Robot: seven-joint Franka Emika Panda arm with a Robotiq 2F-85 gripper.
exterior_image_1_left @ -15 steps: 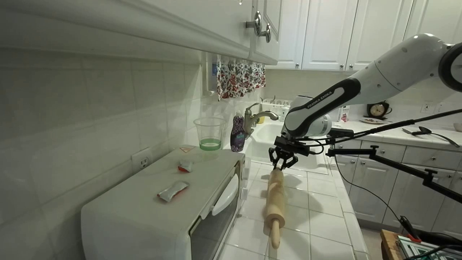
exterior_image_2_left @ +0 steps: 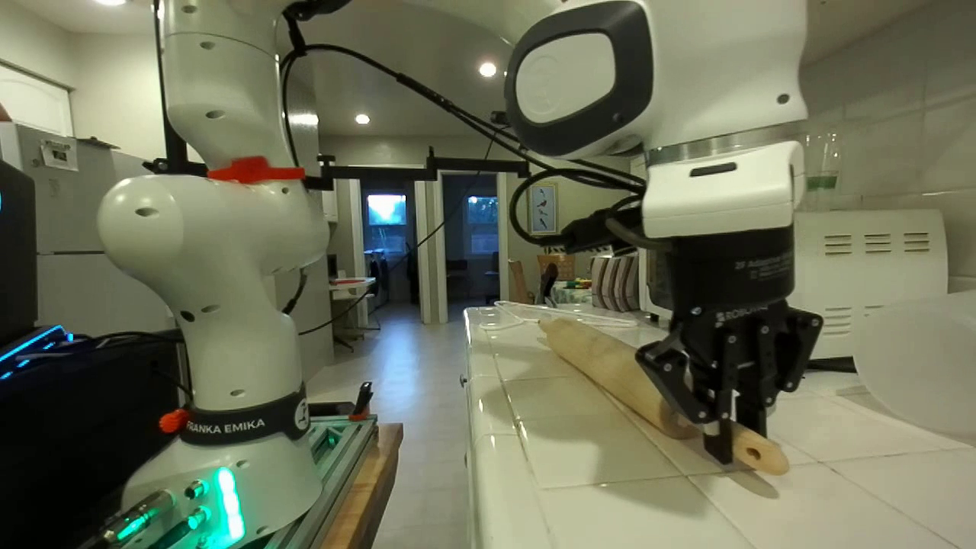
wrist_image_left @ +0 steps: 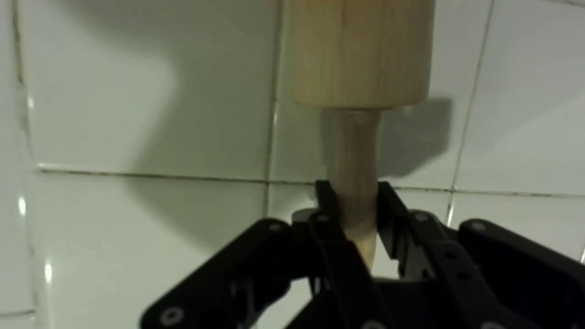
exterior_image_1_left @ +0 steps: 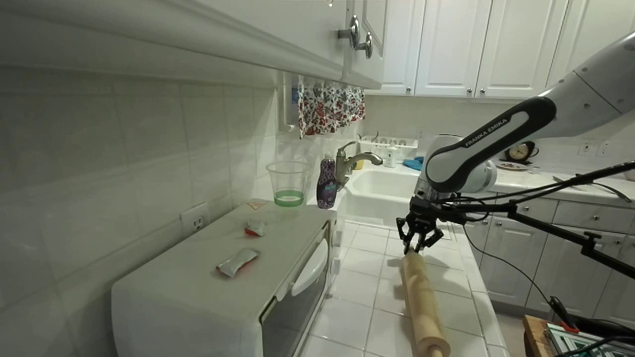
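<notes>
A pale wooden rolling pin (exterior_image_1_left: 422, 297) stretches lengthwise over the white tiled counter, towards the viewer in exterior view 1. My gripper (exterior_image_1_left: 414, 249) is at its sink-side end. In the wrist view the black fingers (wrist_image_left: 390, 211) press from both sides on the narrow handle (wrist_image_left: 355, 159), so the gripper is shut on it. From exterior view 2, the handle tip (exterior_image_2_left: 764, 454) sticks out past the gripper (exterior_image_2_left: 734, 439). Shadows lie under the pin; whether all of it rests on the tiles I cannot tell.
A white toaster oven (exterior_image_1_left: 196, 285) borders the counter on the left, with wrappers, a clear tub (exterior_image_1_left: 288, 184) and a purple soap bottle (exterior_image_1_left: 327, 181) nearby. Behind my gripper is the sink (exterior_image_1_left: 381, 184). The counter drops off at its right edge (exterior_image_1_left: 480, 291).
The gripper and rolling pin have shifted right, towards the counter's edge and nearer the viewer. The pin's angle has turned, its near end now lower right. The hold on the handle remains.
</notes>
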